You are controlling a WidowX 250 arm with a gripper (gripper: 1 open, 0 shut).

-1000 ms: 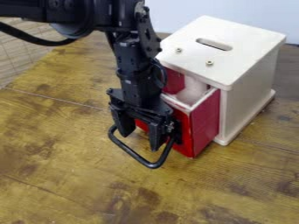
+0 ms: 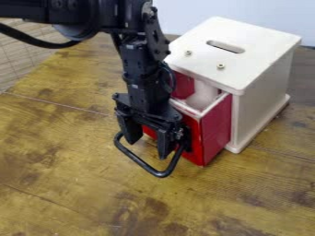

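My gripper [image 2: 150, 129] is low in the middle of the camera view, in front of a white cabinet [image 2: 259, 64] with a red front. The red panel [image 2: 215, 129] stands just right of the gripper. A black U-shaped bar [image 2: 144, 167], like a handle, loops out below the gripper toward the lower left. The dark fingers overlap it and the red front, so I cannot tell whether they are shut on anything. A pale round shape [image 2: 204, 95] shows inside the cabinet's opening, partly hidden by the arm.
The wooden table [image 2: 62, 175] is bare to the left and in front. The cabinet's top has a slot and small knobs. A tiled light surface [image 2: 25, 60] lies at the far upper left, with a black cable above it.
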